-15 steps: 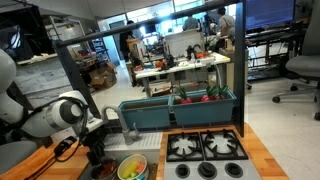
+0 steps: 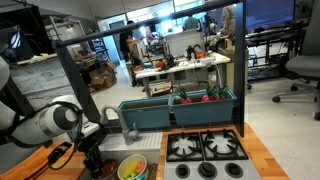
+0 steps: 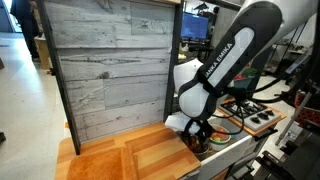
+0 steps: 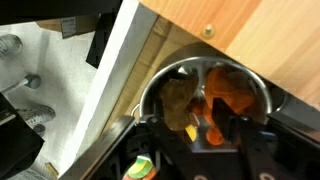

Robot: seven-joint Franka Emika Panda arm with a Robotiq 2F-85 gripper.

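My gripper is over a round metal bowl (image 4: pixel 147 99) in the wrist view, its dark fingers apart. Inside the bowl lie a brown piece (image 4: pixel 178 98) and orange pieces (image 4: pixel 232 88). Whether the fingertips touch any of these is unclear. In exterior view 1 the gripper (image 2: pixel 93 160) points down at the near left, by the sink area. Exterior view 2 shows the gripper (image 3: pixel 192 143) low beside the wooden counter, with its tips hard to make out.
A bowl with yellow and green items (image 2: pixel 141 163) stands right of the gripper. Farther right is a stove top (image 2: pixel 205 146), and behind it a blue bin (image 2: pixel 188 112) with red items. The faucet (image 2: pixel 124 122) rises close behind the gripper. Bare wooden counter (image 3: pixel 150 150) lies to one side.
The arm has come slightly lower and to the left in exterior view 1. The bowls and the stove top have not visibly moved.
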